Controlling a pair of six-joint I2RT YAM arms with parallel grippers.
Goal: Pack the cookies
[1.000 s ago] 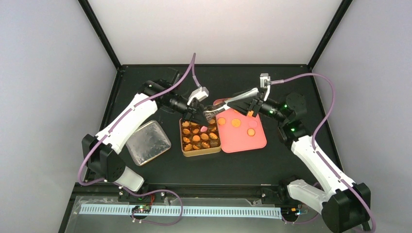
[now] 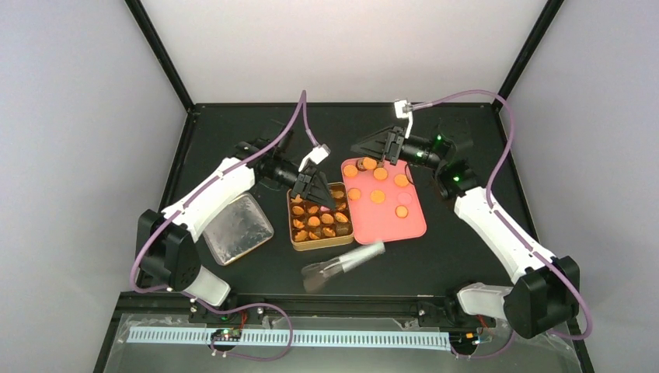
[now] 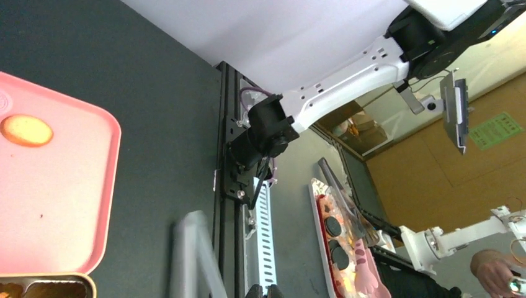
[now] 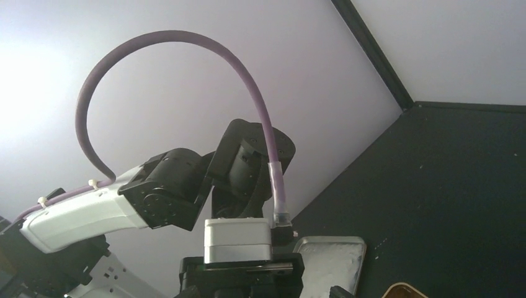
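Observation:
An open gold tin (image 2: 342, 239) holds rows of cookies in compartments, with my left gripper (image 2: 323, 198) shut over its back part, nothing visible between its fingers. A pink tray (image 2: 388, 225) with several round cookies lies right of the tin; in the left wrist view one cookie (image 3: 26, 129) shows on it. My right gripper (image 2: 365, 148) hangs above the tray's back left; whether it is open or shut is unclear. A spatula-like tool with a pale handle (image 2: 365, 254) lies in front of the tin, blurred in the left wrist view.
A silver lid (image 2: 237, 229) lies left of the tin, also seen in the right wrist view. The back of the dark table (image 2: 233, 132) is mostly clear. A black rail runs along the front edge.
The pale-handled tool has left my right gripper and is now in front of the tin. The right arm has moved up and leftward; the left gripper shifted slightly.

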